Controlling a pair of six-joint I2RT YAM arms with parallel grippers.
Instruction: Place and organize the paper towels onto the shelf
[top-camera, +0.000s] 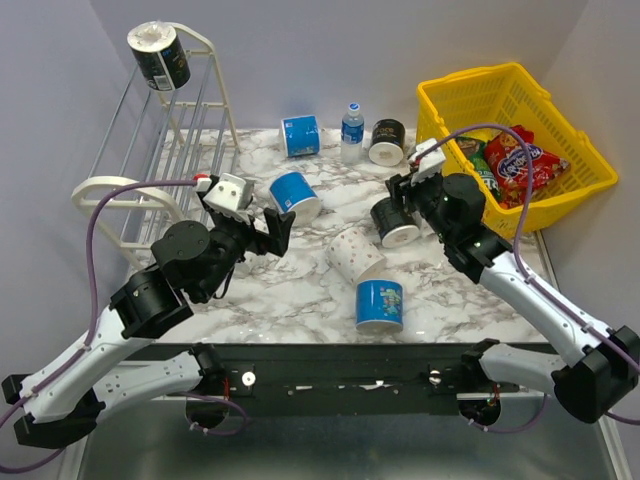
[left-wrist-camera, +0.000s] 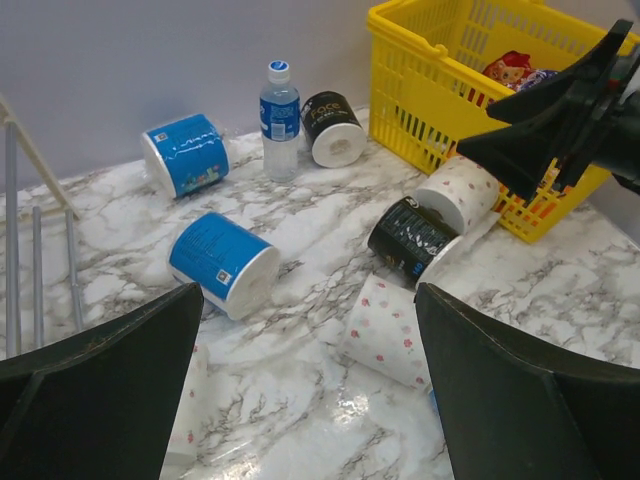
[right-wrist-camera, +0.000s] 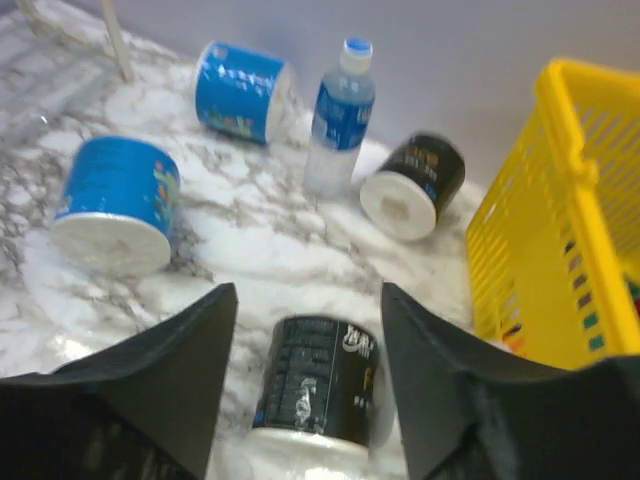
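Paper towel rolls lie on the marble table: blue ones (top-camera: 295, 197), black ones (left-wrist-camera: 410, 237) and white dotted ones (top-camera: 354, 255). A black roll (top-camera: 158, 55) sits high on the white shelf rack (top-camera: 127, 182) at the left. My left gripper (top-camera: 273, 232) hangs open near the rack; its wrist view shows nothing between the wide fingers. My right gripper is raised beside the yellow basket, open, above a black roll (right-wrist-camera: 312, 385) that lies on the table.
The yellow basket (top-camera: 458, 82) with snack bags stands back right, a water bottle (top-camera: 352, 140) at the back wall. Clear marble lies at front centre-left, among the rolls.
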